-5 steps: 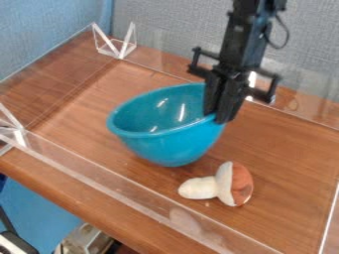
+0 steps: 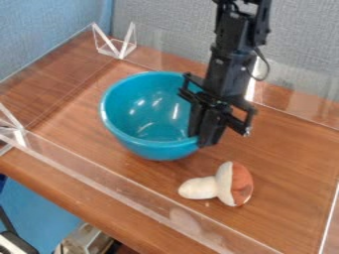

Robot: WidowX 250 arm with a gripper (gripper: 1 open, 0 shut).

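Note:
A turquoise bowl (image 2: 143, 125) sits on the wooden table left of centre. My black gripper (image 2: 212, 117) is at the bowl's right rim, its fingers reaching down by the rim; whether they grip it is hard to tell. A mushroom-like object (image 2: 217, 185) with a white stem and reddish-brown cap lies in front of the bowl, to the right.
The wooden table (image 2: 79, 94) has clear strips along its edges. White frame pieces (image 2: 114, 42) stand at the back left and left side. The right part of the table is free. Grey and blue walls border the back and left.
The bowl has moved left and back and now sits more level. The gripper has moved left along with it and lower.

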